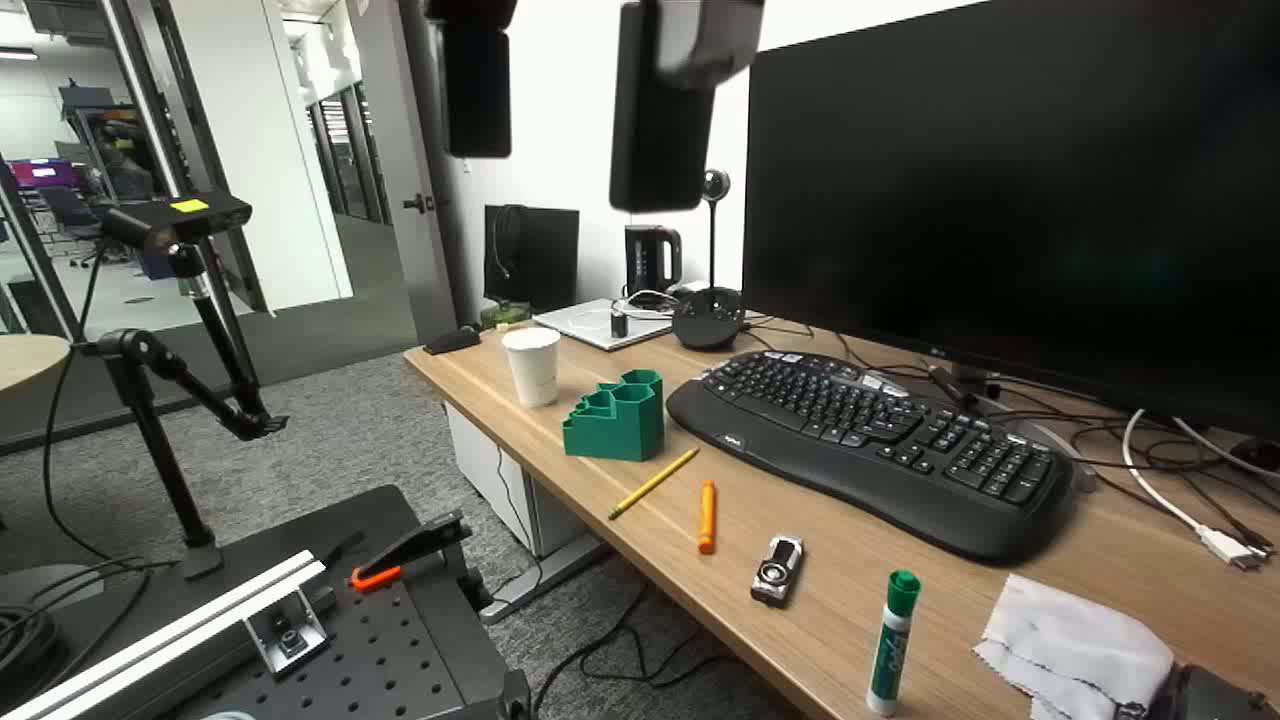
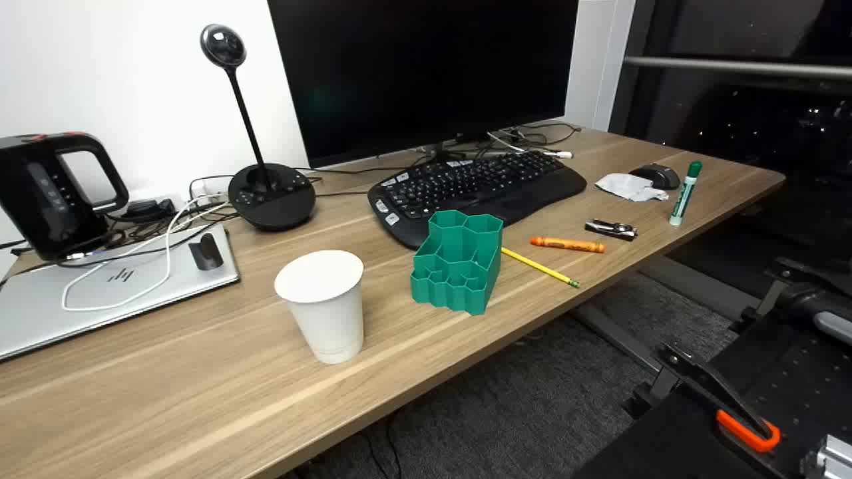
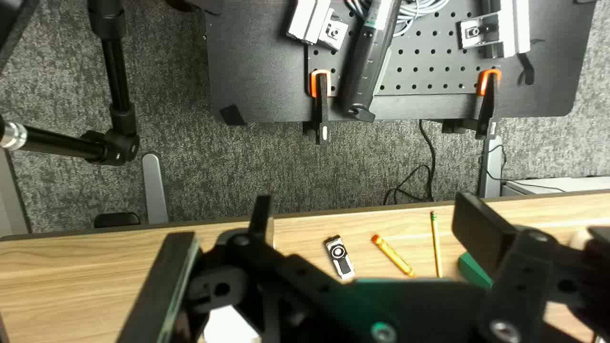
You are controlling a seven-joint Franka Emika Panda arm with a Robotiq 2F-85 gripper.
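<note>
My gripper [image 1: 564,174] hangs high over the desk, its two black fingers [image 1: 662,126] wide apart and nothing between them. Its fingers also stand open in the wrist view. Below lie a yellow pencil [image 2: 540,267], an orange crayon [image 2: 567,244] and a small black-and-silver device [image 1: 779,569]. A green-capped marker [image 1: 891,642] stands upright near the front edge. The green honeycomb-shaped holder [image 2: 455,259] has empty-looking cells; in the wrist view a gripper finger partly hides this holder [image 3: 473,270]. Beside it stands a white paper cup [image 2: 323,311].
A black keyboard [image 1: 882,450] and a large monitor [image 1: 1008,204] take up the desk's back. A white cloth [image 1: 1074,648] lies by the mouse [image 2: 656,175]. A webcam stand [image 2: 271,195], laptop [image 2: 120,287] and kettle [image 2: 56,195] crowd the far end. Bare wood shows around the cup.
</note>
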